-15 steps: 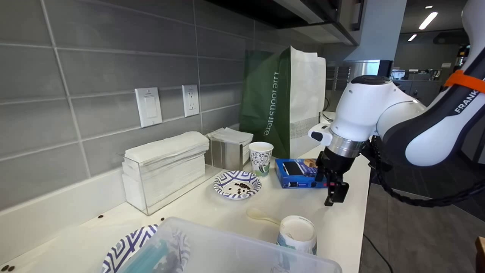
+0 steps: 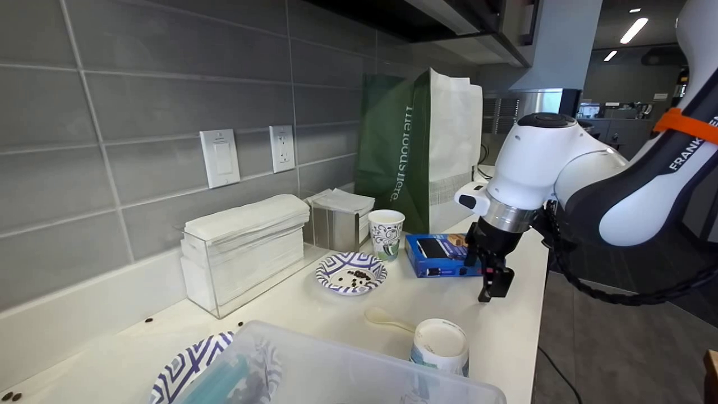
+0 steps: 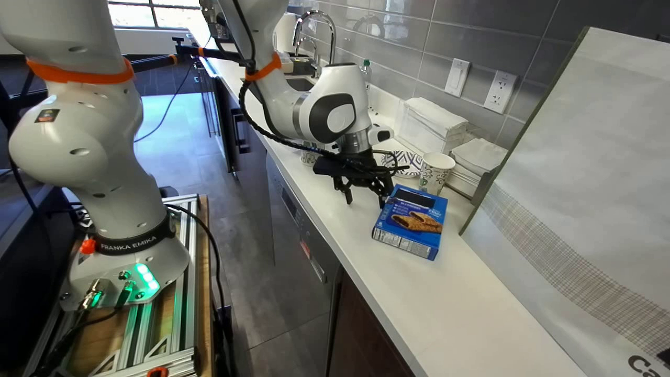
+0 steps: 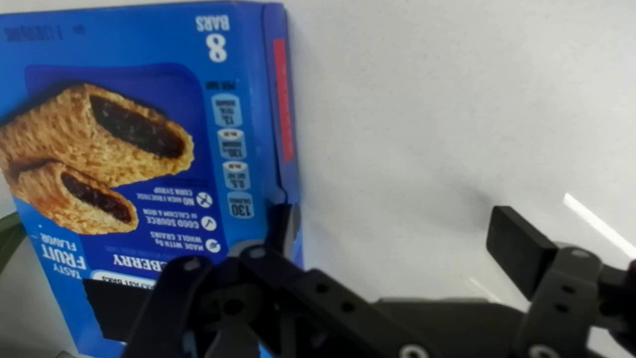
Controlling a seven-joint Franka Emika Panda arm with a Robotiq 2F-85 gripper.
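Note:
A blue box of fruit bars [image 3: 411,221] lies flat on the white counter, and its printed top fills the left of the wrist view. My gripper [image 2: 489,285] hangs low over the counter at the box's near right side. Its fingers are wide open. One black finger [image 4: 282,229] overlaps the edge of the box in the wrist view; whether it touches cannot be told. Over bare counter stands the other finger [image 4: 517,247], with nothing between the two but empty counter.
Close to the box are a patterned paper cup [image 2: 386,233] and a bowl [image 2: 351,273] holding dark beans. A spoon [image 2: 387,317], an overturned-looking cup [image 2: 441,343] and a clear bin [image 2: 350,360] lie nearer. Behind stands a paper bag [image 2: 456,148].
My gripper has shifted very slightly left in the exterior view. The box seems to have moved very slightly from where it was about a second ago.

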